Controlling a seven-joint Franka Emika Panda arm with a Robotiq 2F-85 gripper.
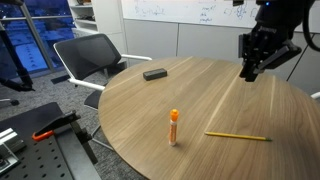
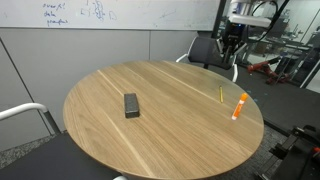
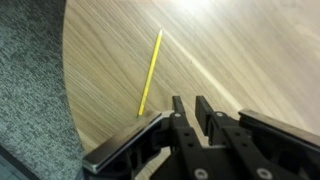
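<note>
A yellow pencil [image 1: 238,136] lies flat on the wooden table; the wrist view shows the whole pencil [image 3: 151,72] ahead of and to the left of the fingers. Well above the tabletop hangs my gripper [image 1: 248,73], clear of the pencil. In the wrist view the two fingertips of the gripper stand close together with a narrow gap. Nothing shows between them, and whether the fingers count as open or shut is unclear.
An orange-and-white marker [image 1: 173,129] stands upright near the table's edge. A dark block, perhaps an eraser [image 2: 131,105], lies on the far part of the table. Chairs [image 1: 88,58] are around it. Much of the tabletop is bare.
</note>
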